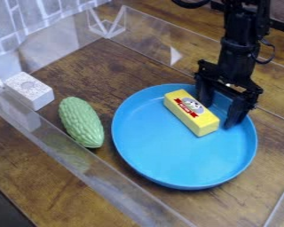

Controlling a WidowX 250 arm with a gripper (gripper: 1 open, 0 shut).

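A yellow box with a printed label [192, 113], apparently butter, lies at a slant on the blue plate [169, 161], upper middle of it. My black gripper [224, 99] is low over the plate's back right edge, its two fingers apart and open, just right of the box. I see nothing held between the fingers.
A green ridged vegetable [82, 122] lies left of the plate, and a white block [28, 90] farther left. Clear plastic walls run along the left and top left. The wooden table [132, 40] is bare behind the plate.
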